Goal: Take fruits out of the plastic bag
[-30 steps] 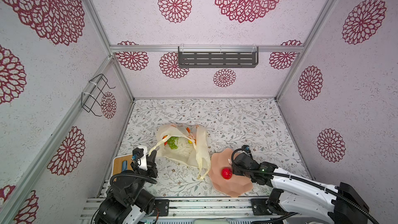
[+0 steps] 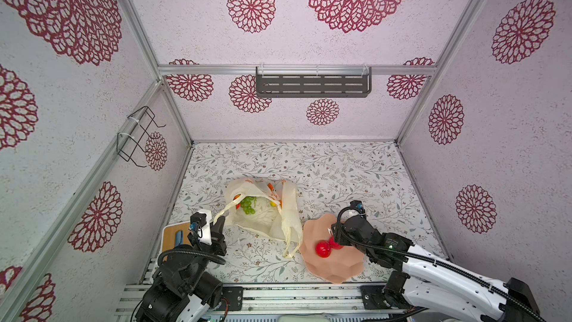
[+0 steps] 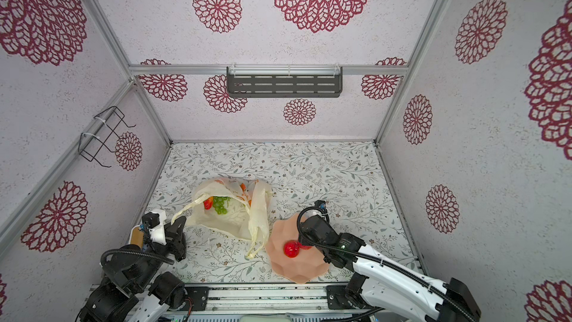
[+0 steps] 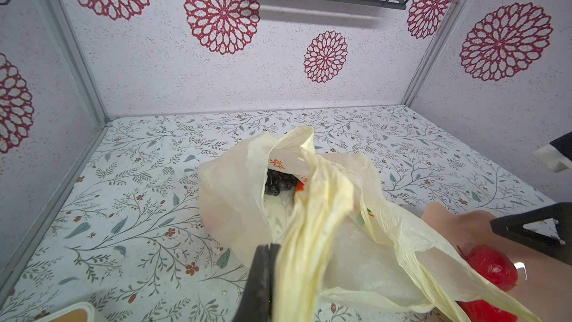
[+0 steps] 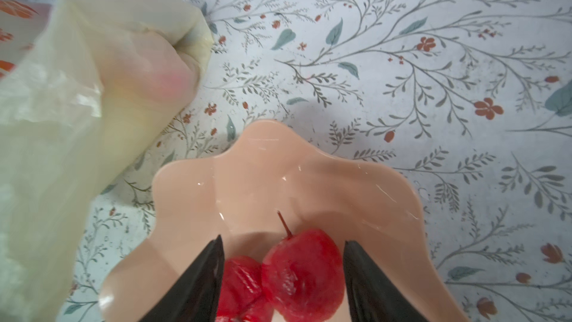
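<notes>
A cream plastic bag (image 2: 288, 214) holds green grapes (image 2: 249, 205); dark grapes (image 4: 280, 183) show inside in the left wrist view. At its front left, my left gripper (image 2: 214, 226) is shut on a twisted bag handle (image 4: 315, 232). Two red fruits (image 2: 323, 249), one with a stem (image 5: 302, 274), lie on a pink scalloped plate (image 2: 315, 268). My right gripper is over the plate, open, fingertips either side above the fruits, nothing held.
A cutting board (image 2: 169, 238) with a blue item sits at the far left. The back and right of the table (image 2: 351, 173) are clear. A shelf (image 2: 312, 86) hangs on the back wall.
My right gripper has moved slightly up and back, uncovering more of the second red fruit on the plate. The left arm and bag look unchanged.
</notes>
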